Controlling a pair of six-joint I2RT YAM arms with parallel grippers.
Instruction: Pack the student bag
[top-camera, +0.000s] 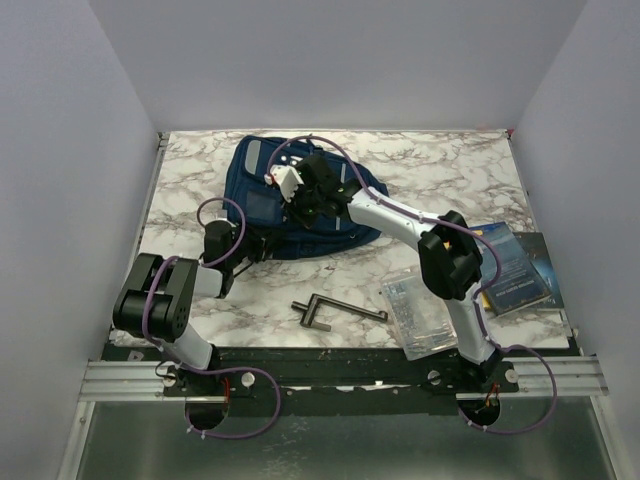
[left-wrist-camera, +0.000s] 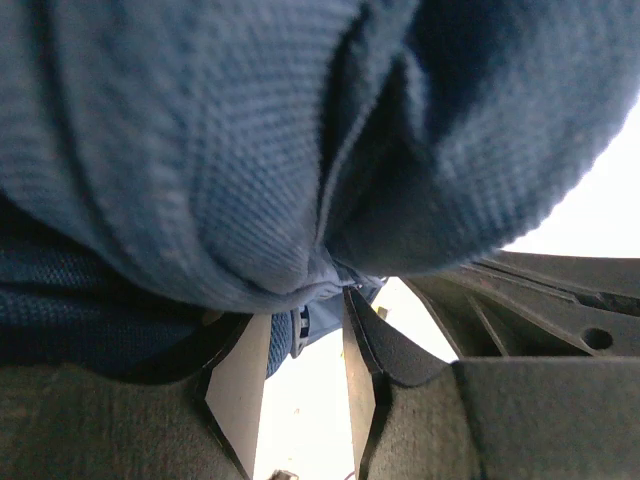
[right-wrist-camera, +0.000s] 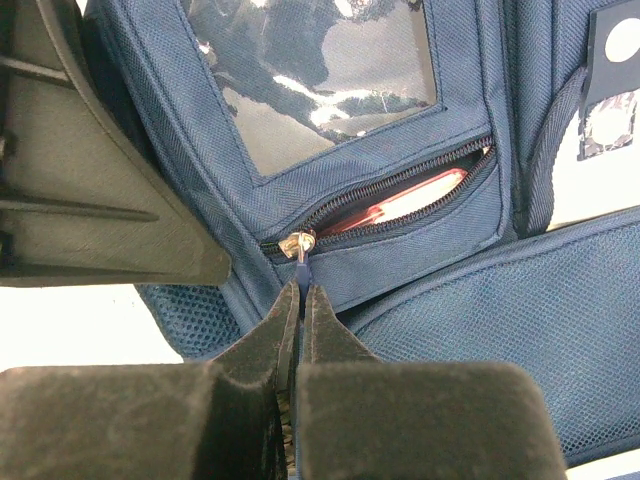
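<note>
The navy student bag (top-camera: 245, 180) lies on the marble table. In the left wrist view its fabric (left-wrist-camera: 220, 170) fills the frame, with my left gripper at its lower edge, part open; I cannot tell if fabric sits between its fingers. My right gripper is shut at a partly open zipper (right-wrist-camera: 400, 200) on a small pocket, its fingertips at the zipper pull, with a red item inside the pocket. In the top view the right gripper (top-camera: 290, 200) is over the bag's middle.
Books (top-camera: 515, 275) and a clear pouch (top-camera: 418, 315) lie at the right of the table. An L-shaped metal bar (top-camera: 340, 305) lies in front of the bag. The back right of the table is clear.
</note>
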